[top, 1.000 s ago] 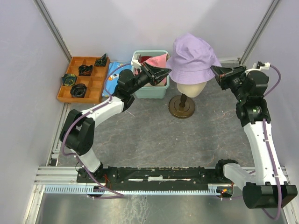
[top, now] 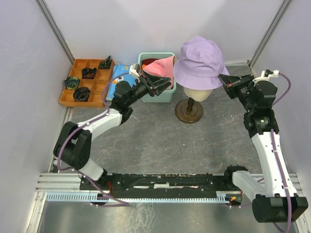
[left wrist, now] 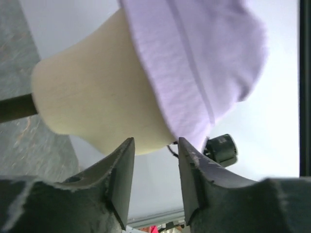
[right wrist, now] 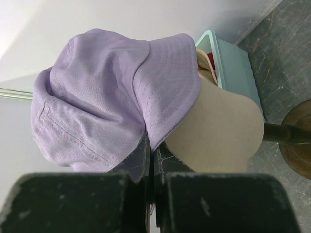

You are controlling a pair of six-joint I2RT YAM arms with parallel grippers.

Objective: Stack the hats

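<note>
A purple bucket hat (top: 199, 60) sits on the cream dummy head (top: 197, 94), which stands on a dark round base (top: 189, 111). On the hat's right side my right gripper is shut on the brim, the cloth pinched between its fingertips. My left gripper (top: 164, 86) is to the left of the head, clear of the hat; its fingers (left wrist: 121, 167) stand apart with nothing between them. In the left wrist view the purple brim (left wrist: 170, 92) hangs beyond the fingertips. Pink cloth (top: 161, 68), perhaps another hat, lies in the light green bin (top: 163, 97), partly behind my left gripper.
An orange compartment tray (top: 98, 92) with several dark bundled items stands at the far left. A blue patterned packet (top: 119, 75) lies between tray and bin. The grey tabletop (top: 150, 141) in front is bare.
My left gripper has moved away from the hat's left brim, to the left, and its fingers have parted. The right gripper has shifted slightly left, with the brim shifting slightly too.
</note>
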